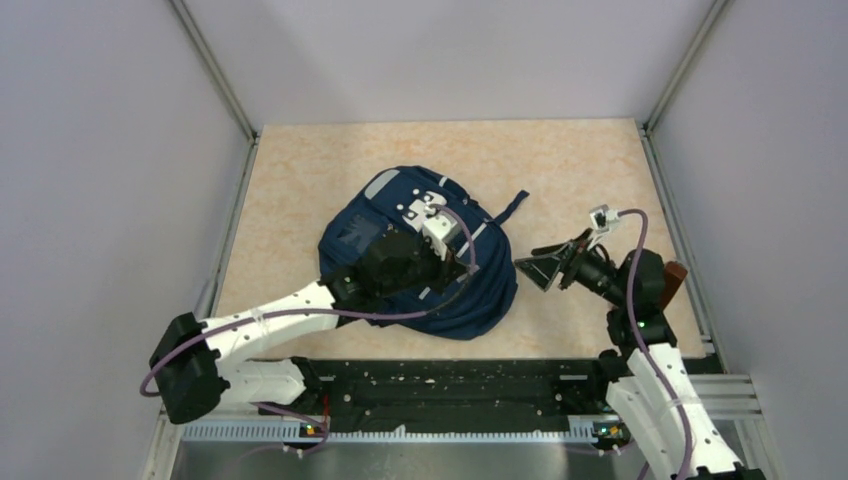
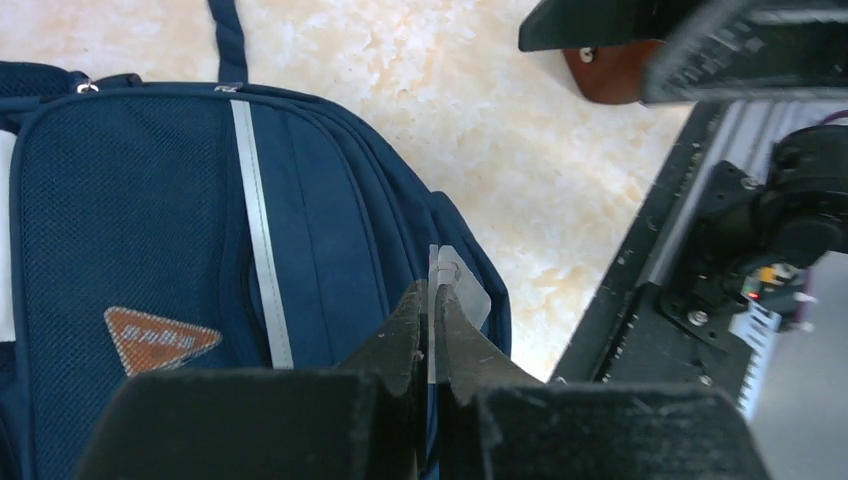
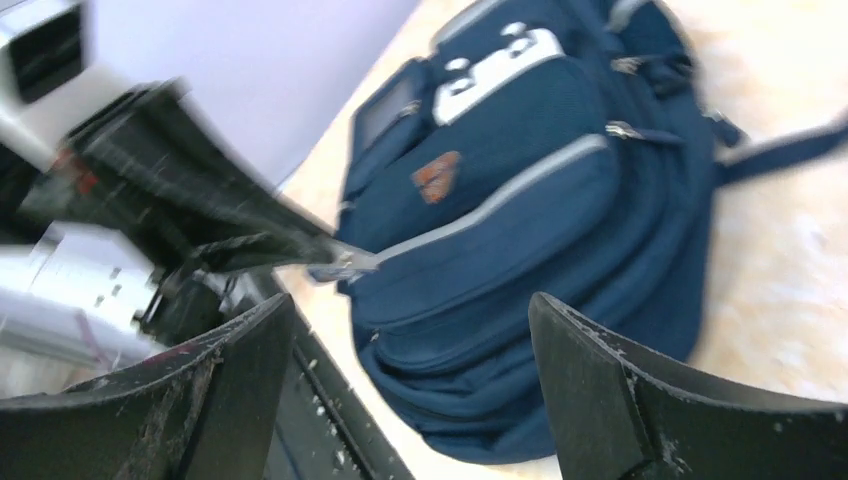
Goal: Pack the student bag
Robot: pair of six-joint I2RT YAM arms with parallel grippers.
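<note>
A dark blue backpack (image 1: 415, 200) lies flat on the tabletop, its white patterned front and orange triangular patch (image 2: 160, 338) facing up. My left arm reaches across it. Over the bag's right half, the left gripper is shut, with no bag fabric visible between its fingers; a pale, clear piece shows at the tips. Just right of the bag, my right gripper stands open and empty, its fingers spread toward the bag's side in the right wrist view. Part of the bag's front is hidden under the left arm in the top view.
A brown object (image 1: 673, 283), partly hidden behind the right arm, stands at the table's right edge. One loose strap (image 1: 512, 205) sticks out from the bag's upper right. The tabletop (image 1: 570, 160) is otherwise bare at the back and right.
</note>
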